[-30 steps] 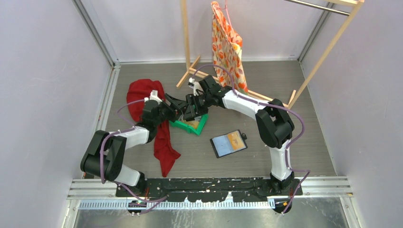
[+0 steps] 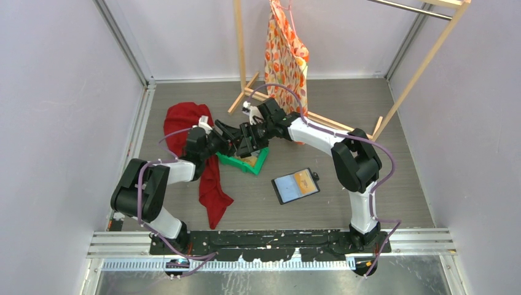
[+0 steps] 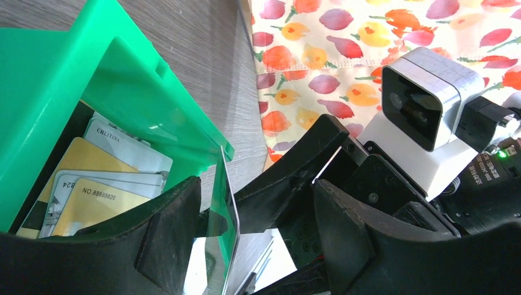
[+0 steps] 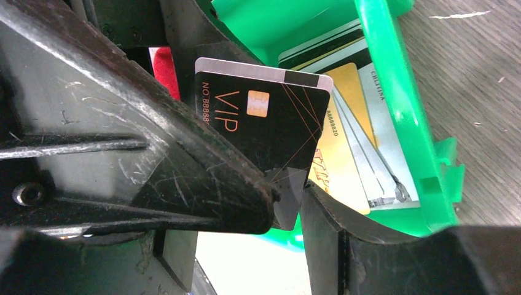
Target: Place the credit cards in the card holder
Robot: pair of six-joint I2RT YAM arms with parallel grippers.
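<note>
A black VIP card (image 4: 264, 117) stands above the green basket, held edge to edge by my right gripper; the left arm's finger hides its lower left. Around the card's faces, my left gripper is open, and the card (image 3: 232, 212) shows nearly edge-on between its fingers. More cards (image 4: 350, 141), gold, grey and black, lie inside the green basket (image 2: 257, 166). A dark-framed flat case with blue and orange panels (image 2: 295, 185), perhaps the card holder, lies on the floor to the right.
Red cloth (image 2: 212, 190) lies beside the basket on the left. Patterned fabric (image 2: 286, 58) hangs from a wooden rack (image 2: 424, 64) at the back. Bare floor (image 2: 368, 196) surrounds the flat case.
The left arm has shifted slightly to the right, its elbow swinging inward. My right arm stays almost still, while the hanging fabric has swayed. Basket and flat case have not moved.
</note>
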